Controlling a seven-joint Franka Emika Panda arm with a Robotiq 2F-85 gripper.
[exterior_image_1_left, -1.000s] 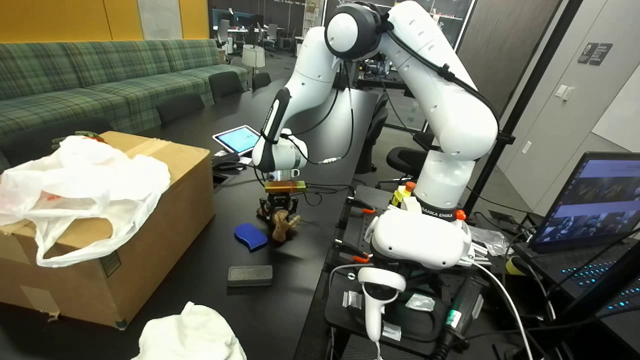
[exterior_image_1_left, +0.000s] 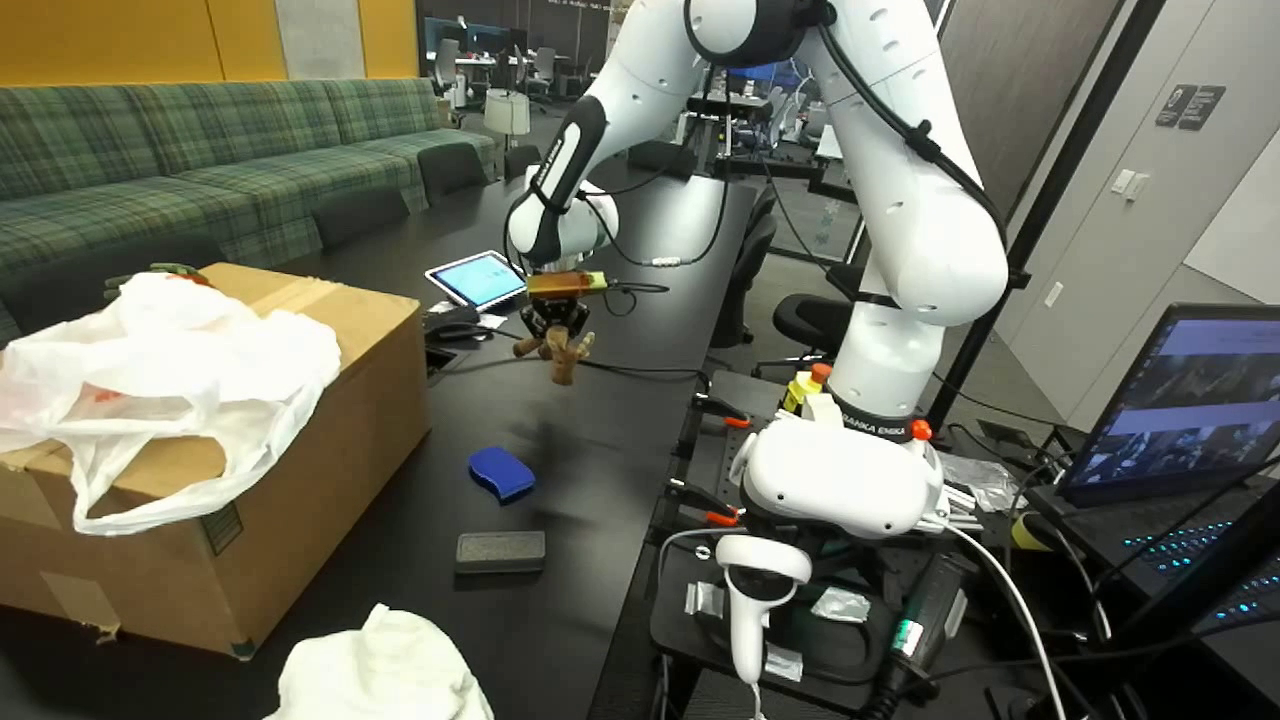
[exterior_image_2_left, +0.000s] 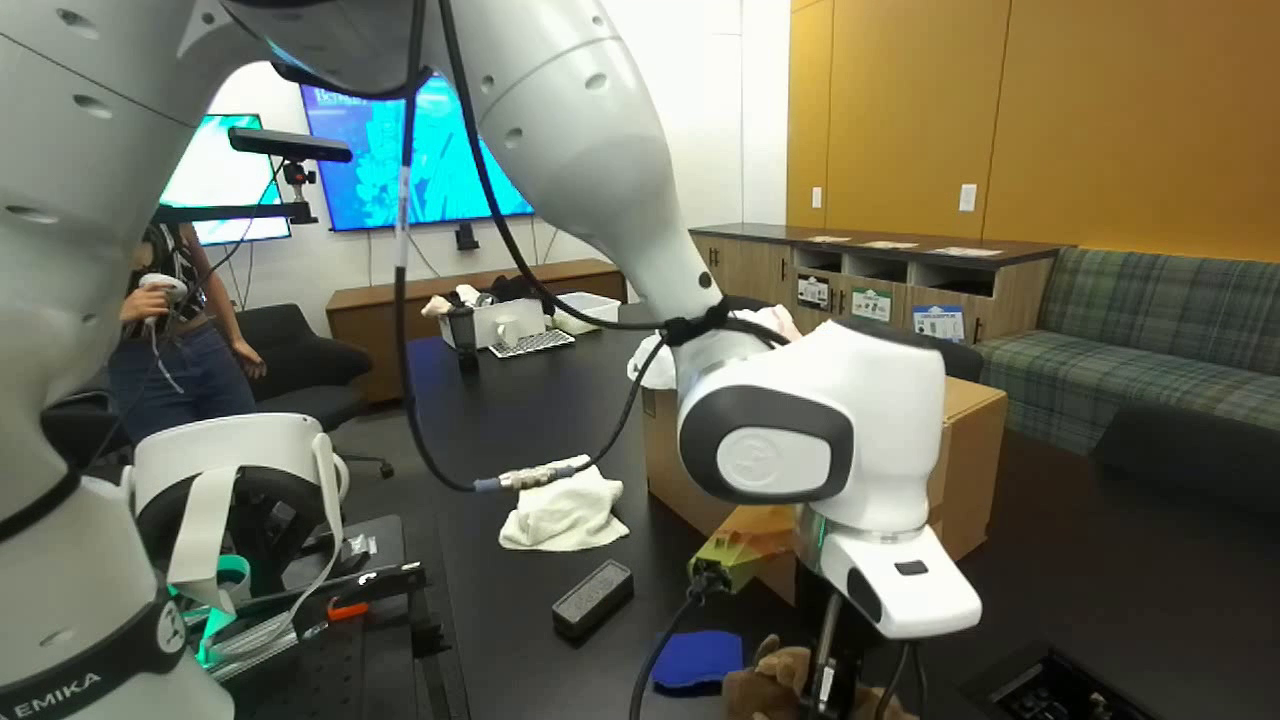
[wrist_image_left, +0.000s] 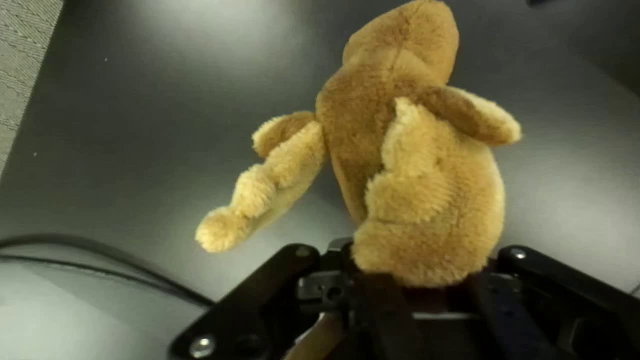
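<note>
A brown plush toy (wrist_image_left: 366, 108) with tan limbs hangs from my gripper (exterior_image_1_left: 559, 326), which is shut on it. In exterior view 1 the toy (exterior_image_1_left: 563, 356) is in the air above the black table, beyond the blue object. The wrist view shows its tan body bunched between the fingers, with the fingertips mostly hidden by the fur. Exterior view 2 catches only part of the toy (exterior_image_2_left: 768, 682), low in the picture behind the gripper.
On the table lie a blue object (exterior_image_1_left: 500, 472), a dark grey eraser-like block (exterior_image_1_left: 500, 552) and a white cloth (exterior_image_1_left: 381, 672). A cardboard box (exterior_image_1_left: 348, 408) topped by a white plastic bag (exterior_image_1_left: 228, 384) stands at the left. A tablet (exterior_image_1_left: 476, 281) lies farther back.
The gripper has risen from near the tabletop with the plush toy held in it. Toy and hand are now higher, clear of the table; the blue object and grey block have not moved.
</note>
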